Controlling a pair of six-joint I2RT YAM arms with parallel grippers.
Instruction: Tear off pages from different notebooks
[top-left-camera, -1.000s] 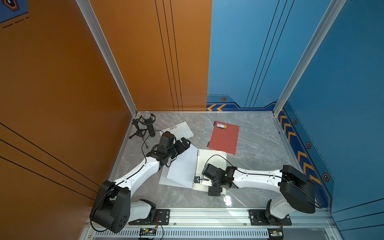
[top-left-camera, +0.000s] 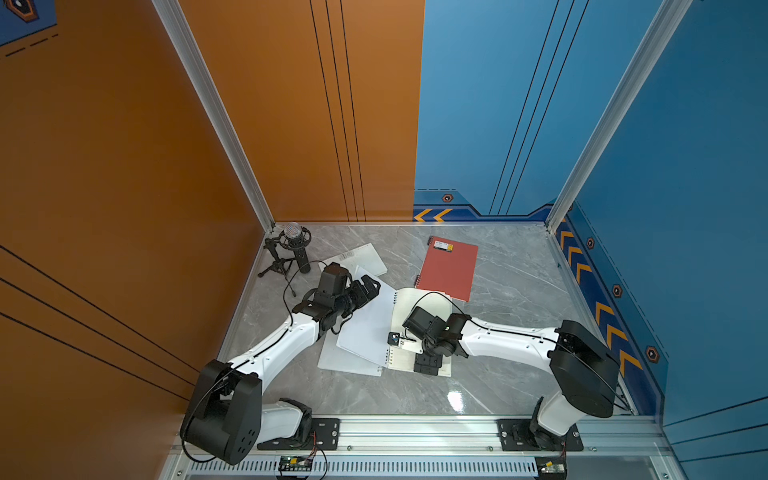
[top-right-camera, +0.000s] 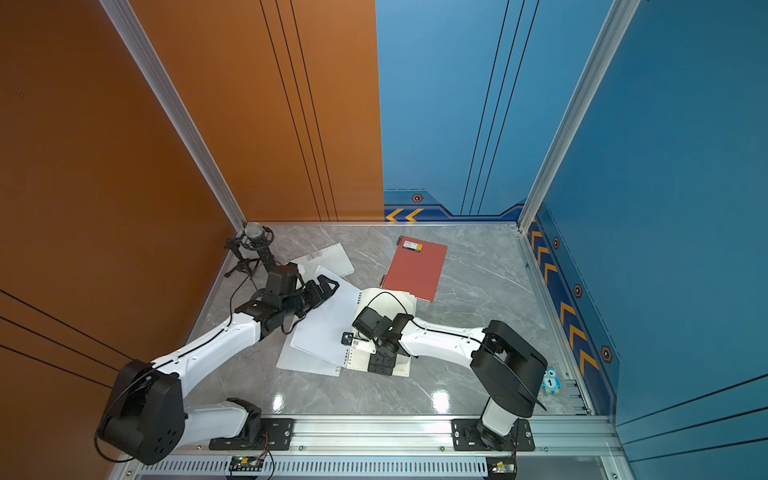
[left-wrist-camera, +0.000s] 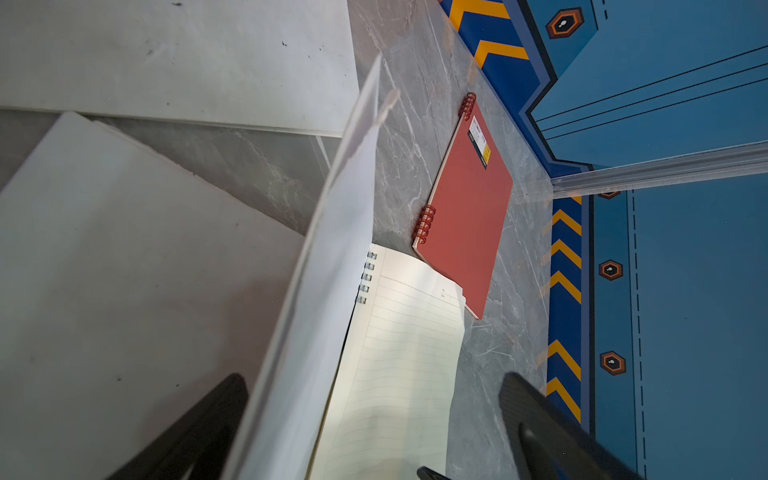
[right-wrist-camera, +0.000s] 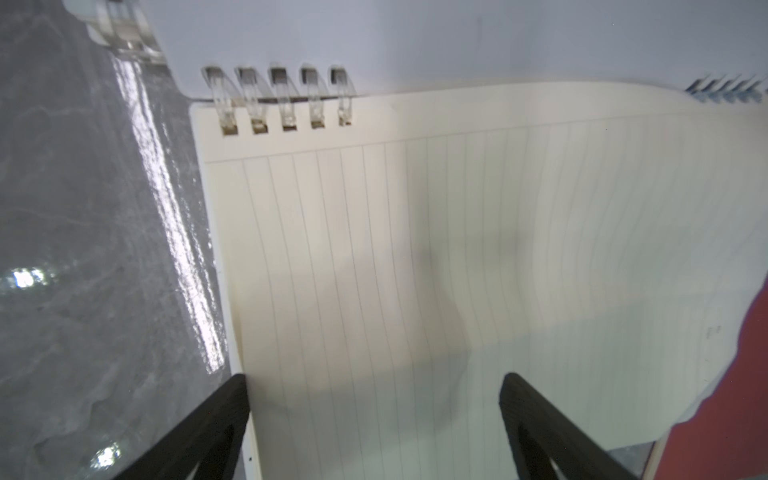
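Observation:
A wire-bound notebook lies open mid-table, its lined cream page (top-left-camera: 409, 299) on the right and its white cover (top-left-camera: 369, 326) folded to the left. In the left wrist view that cover (left-wrist-camera: 328, 296) rises tilted between the spread fingers of my left gripper, which is open. My right gripper is open over the near part of the lined page (right-wrist-camera: 480, 240), whose far end looks bowed. Whether its fingertips touch the paper I cannot tell. Beyond the page lies a shut red notebook (top-left-camera: 449, 270); the page's far corner meets its near edge.
A white sheet or pad (top-left-camera: 360, 257) lies at the back left, and another white sheet (top-left-camera: 344, 361) sits partly under the cover. A microphone on a small tripod (top-left-camera: 296, 244) stands at the left back. Grey table to the right is clear but for a small blue object at the front.
The open notebook has slid away from the front edge along with my right gripper, and its page now bows. The red notebook has shifted slightly back. My left arm stays put.

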